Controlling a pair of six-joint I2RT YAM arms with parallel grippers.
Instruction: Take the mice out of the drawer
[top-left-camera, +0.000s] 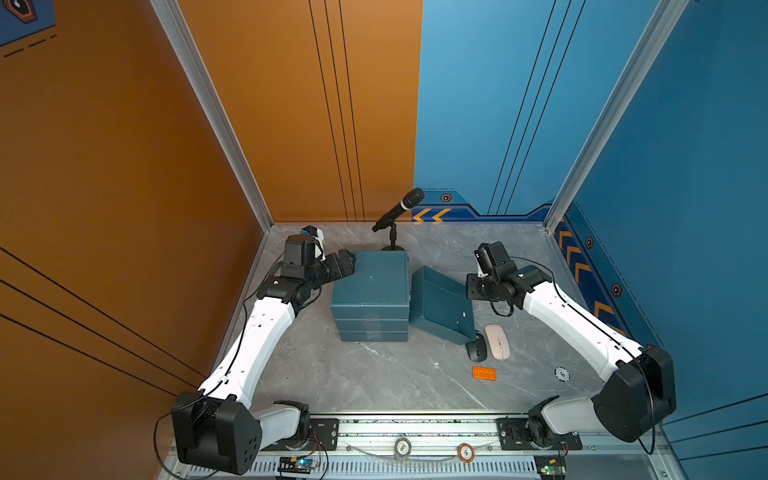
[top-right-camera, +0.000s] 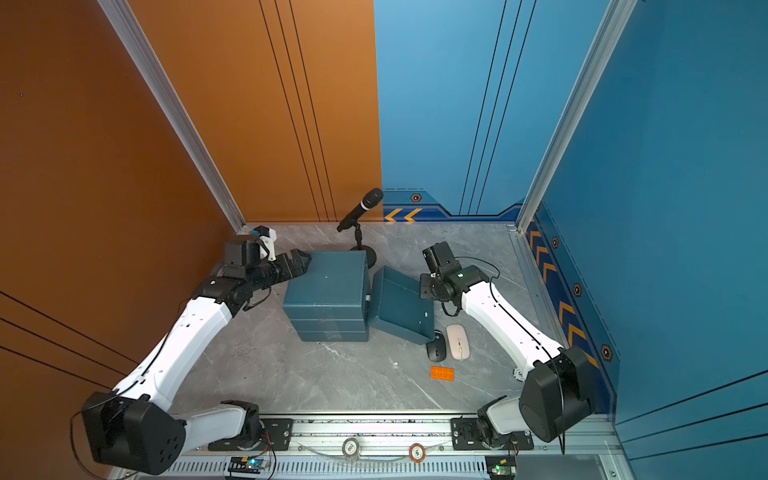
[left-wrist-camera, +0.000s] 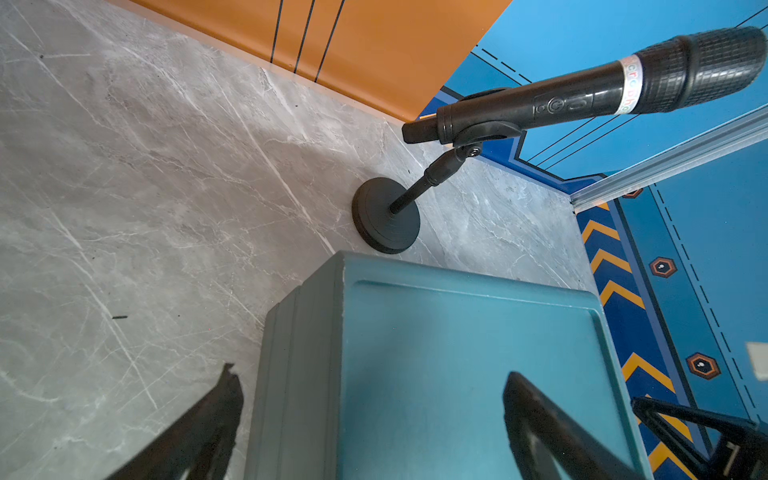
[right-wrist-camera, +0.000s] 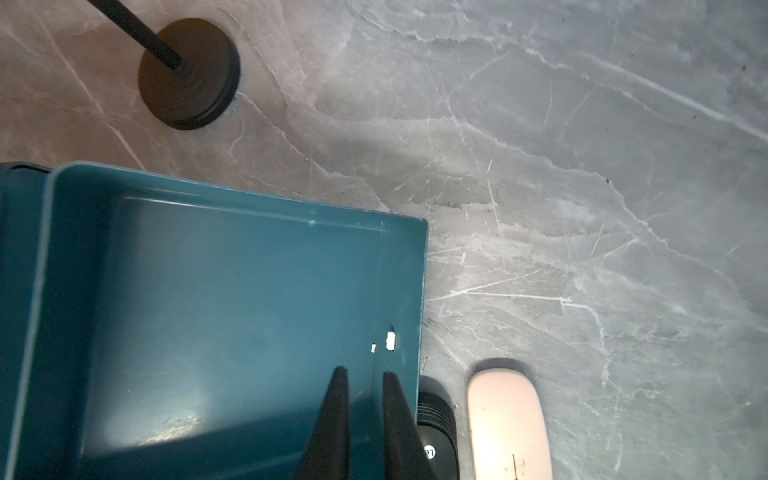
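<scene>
The teal drawer (top-left-camera: 438, 302) is empty of mice and hangs askew at the right side of the teal cabinet (top-left-camera: 370, 276). On the table lie a black mouse (right-wrist-camera: 438, 448), partly hidden by the drawer's near right corner, and a pale pink mouse (right-wrist-camera: 504, 424) just to its right. Above the drawer's right side hovers my right gripper, its fingers a little apart with nothing between them. My left gripper is open at the cabinet's back left, one finger over the top and the other outside its left side.
A microphone on a stand (top-left-camera: 393, 220) stands behind the cabinet. Near the mice lie an orange brick (top-left-camera: 484, 373) and, further right, a small grey piece (top-left-camera: 562, 374). The table's front middle is clear.
</scene>
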